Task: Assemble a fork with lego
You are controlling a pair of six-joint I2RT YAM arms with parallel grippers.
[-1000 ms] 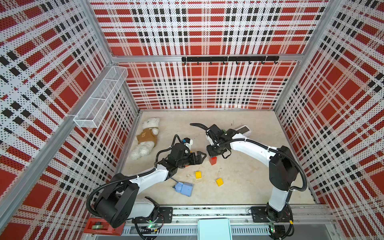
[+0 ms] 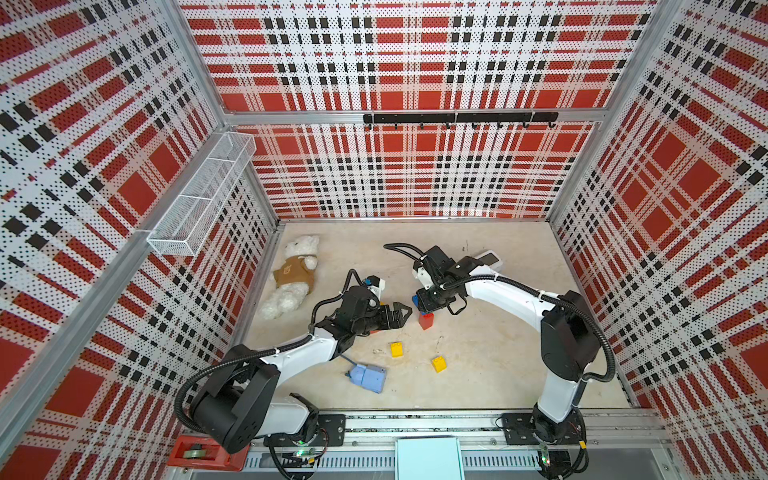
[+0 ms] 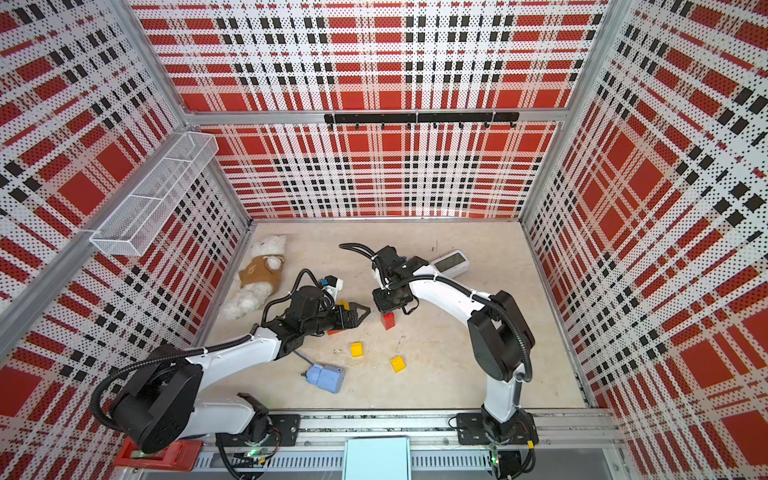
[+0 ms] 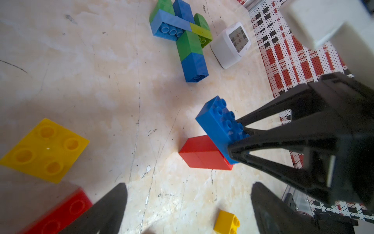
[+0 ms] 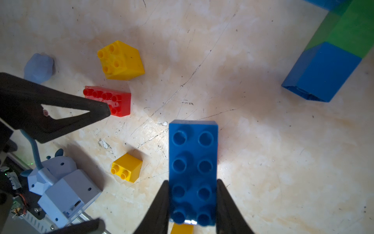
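Note:
My right gripper is shut on a blue eight-stud brick (image 5: 191, 156), studs facing its camera. In the left wrist view, a red brick (image 4: 204, 154) stands just under and behind the blue brick (image 4: 222, 126); I cannot tell whether they touch. Open and empty, my left gripper (image 2: 400, 315) hangs to the left of them. An assembled blue and green brick piece (image 4: 189, 46) lies further back. Beneath the left fingers are a red brick (image 5: 118, 103) and a yellow brick (image 5: 122, 60) on the table.
Two small yellow bricks (image 2: 397, 349) (image 2: 439, 364) sit toward the front. A light blue toy (image 2: 366, 377) is at front left, a stuffed animal (image 2: 296, 276) at far left. Behind the right arm lies a white device (image 3: 450, 263). The table's right side is clear.
The right gripper has shifted slightly to the right over the red brick, holding the blue brick. The left arm has stayed in place.

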